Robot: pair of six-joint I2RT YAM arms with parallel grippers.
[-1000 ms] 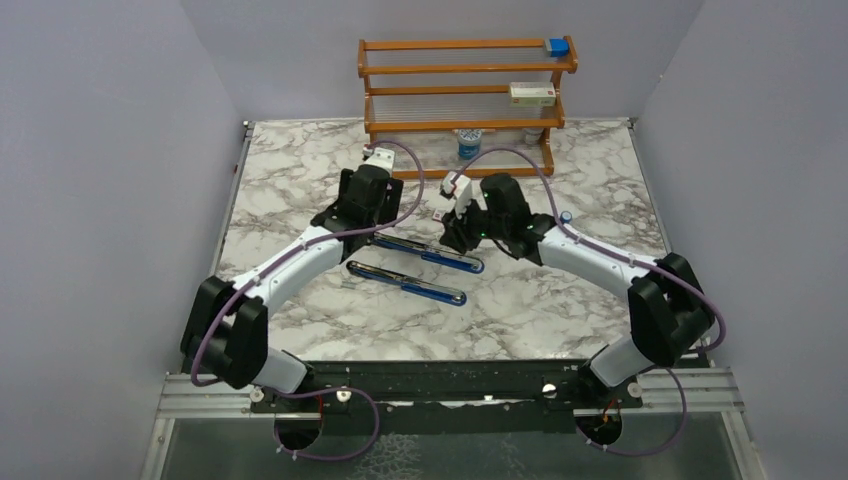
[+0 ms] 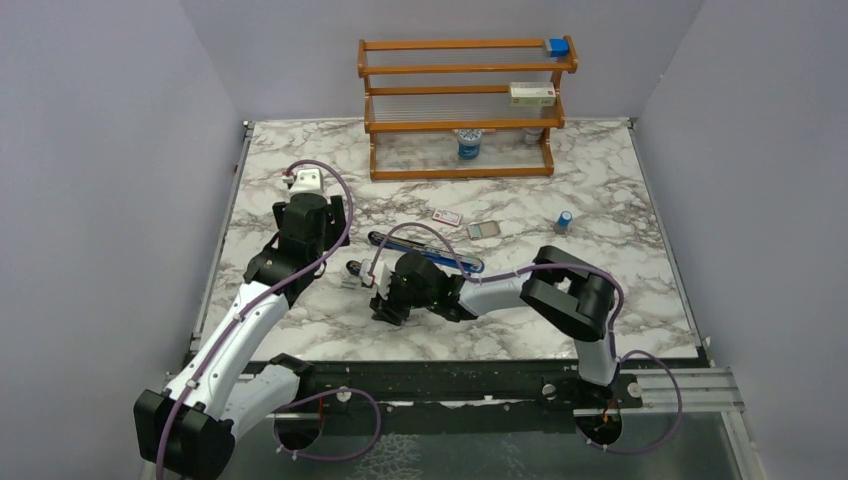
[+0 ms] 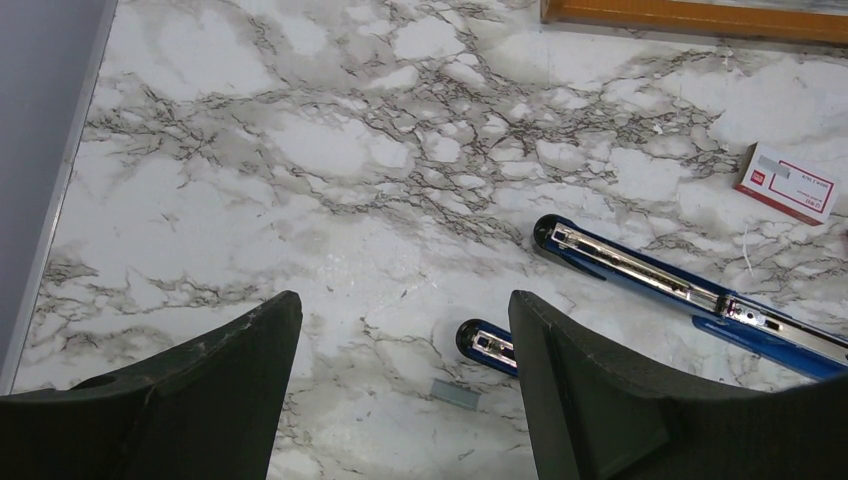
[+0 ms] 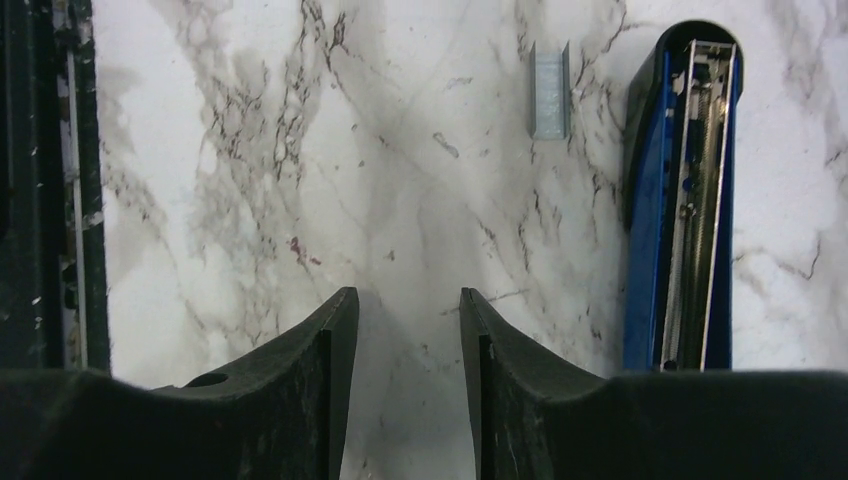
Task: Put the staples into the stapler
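Note:
Two blue staplers lie opened out flat on the marble table. The rear stapler point(image 2: 400, 243) runs partly behind my right arm, while most of the front stapler point(image 2: 354, 267) is hidden by that arm from above. In the right wrist view the front stapler's magazine channel point(image 4: 699, 190) faces up. Beside its end rests a short grey staple strip point(image 4: 549, 95), legs up, touching no gripper. My left gripper is open above the table left of the staplers, nothing between its fingers. My right gripper, partly open and empty, hovers alongside the front stapler and strip.
A red-and-white box point(image 3: 788, 183) and a flat tan-grey item point(image 2: 484, 230) lie behind the staplers. A small blue-topped bottle point(image 2: 565, 220) stands to the right. At the back is a wooden rack point(image 2: 460, 174). Front left is clear.
My right arm has swung left and toward the front, now covering most of the front stapler. The left arm has drawn back to the left. Both staplers lie where they were.

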